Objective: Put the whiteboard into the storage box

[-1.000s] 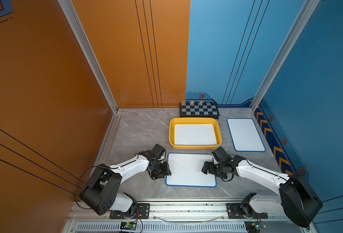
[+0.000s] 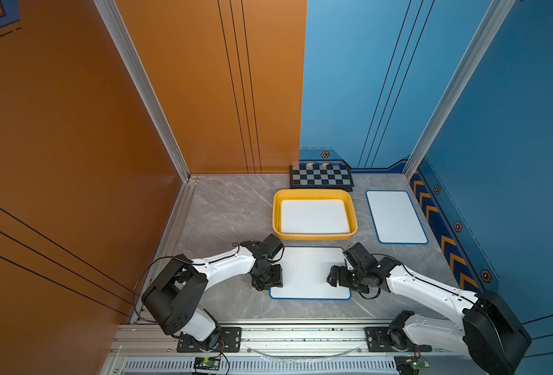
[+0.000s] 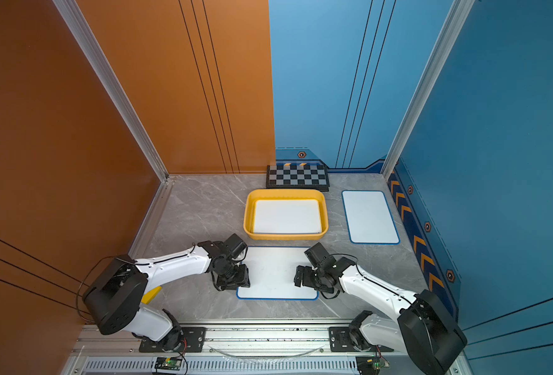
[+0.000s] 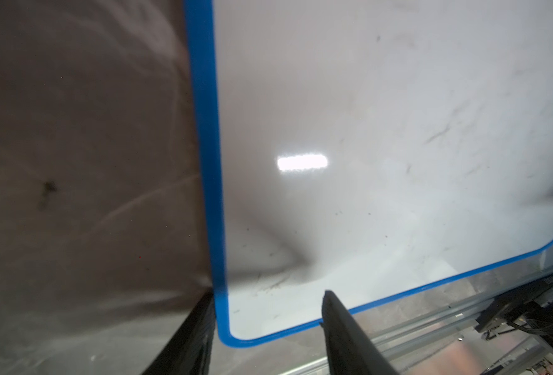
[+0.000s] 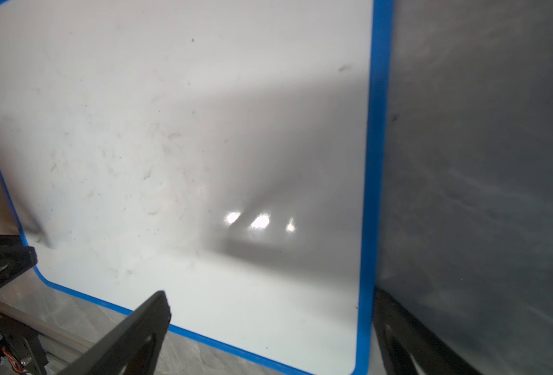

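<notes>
A white whiteboard with a blue rim point(image 2: 307, 265) lies flat on the grey table, before the yellow storage box point(image 2: 314, 237). Over its left edge stands my left gripper, open; one finger point(image 4: 195, 334) is just outside the blue rim, the other above the white face. At the right edge my right gripper is open too, with the outer finger point(image 5: 408, 340) close against the rim and the inner one over the board. Neither is closed on it. Another white board point(image 2: 314, 216) lies inside the box.
A further blue-rimmed whiteboard point(image 2: 397, 217) lies at the right. Behind the box is a checkered board point(image 2: 321, 176). Something yellow point(image 3: 150, 294) shows partly behind the left arm. The table's left rear is otherwise clear.
Earlier the right one had drawn outward. The front board has shifted slightly right.
</notes>
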